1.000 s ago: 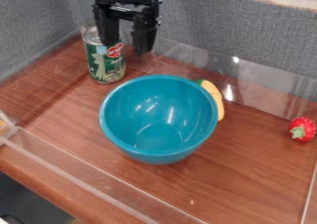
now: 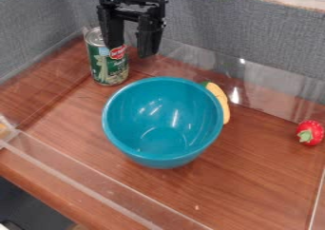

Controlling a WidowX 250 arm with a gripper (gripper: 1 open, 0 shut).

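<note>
My black gripper (image 2: 131,36) hangs at the top, open, with its fingers in front of and beside the top of a green Del Monte can (image 2: 106,65) standing at the back left. A teal bowl (image 2: 162,132) sits upright in the middle of the wooden surface. Partly hidden behind its right side is a yellow item (image 2: 221,98). A red strawberry (image 2: 309,132) lies at the far right.
Grey padded walls (image 2: 238,48) line the back and left, with clear plastic edging along the surface. Bare wood (image 2: 254,177) is free at the front right and left of the bowl.
My gripper has shifted very slightly; the can, bowl and strawberry are where they were.
</note>
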